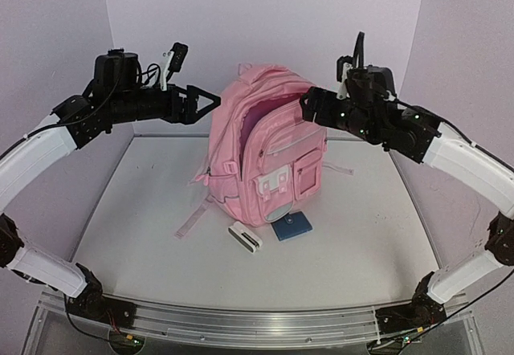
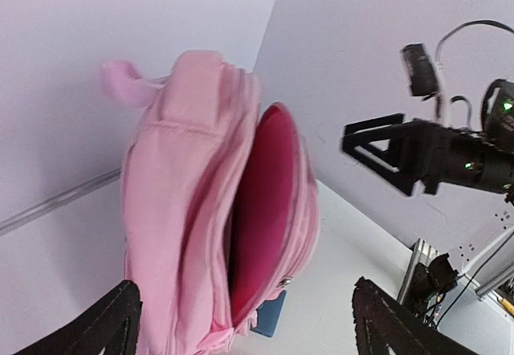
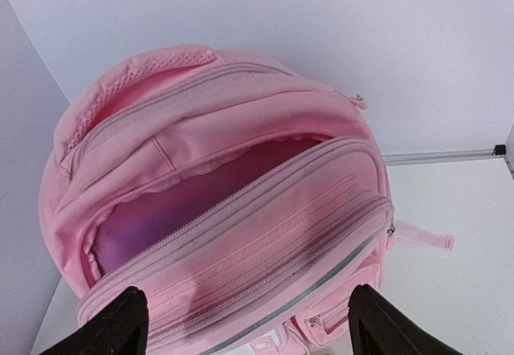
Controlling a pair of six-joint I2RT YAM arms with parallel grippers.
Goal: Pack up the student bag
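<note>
The pink backpack (image 1: pixel 277 150) stands upright in the middle of the table, its main compartment gaping open at the top. Inside the opening (image 3: pixel 217 190) I see only pink and purple lining; the depths are hidden. Just left of the bag's top, my left gripper (image 1: pixel 210 104) is open and empty, its fingers (image 2: pixel 120 319) wide apart. My right gripper (image 1: pixel 307 104) is by the bag's upper right, apart from the bag in the left wrist view; it is open with nothing between its fingers. In front of the bag lie a white-and-black case (image 1: pixel 246 237) and a dark blue notebook (image 1: pixel 291 226).
One loose strap (image 1: pixel 191 220) trails on the table at the bag's left, another strap (image 1: pixel 338 169) at its right. White table surface (image 1: pixel 361 250) is otherwise clear on both sides and in front. Walls close in the back and sides.
</note>
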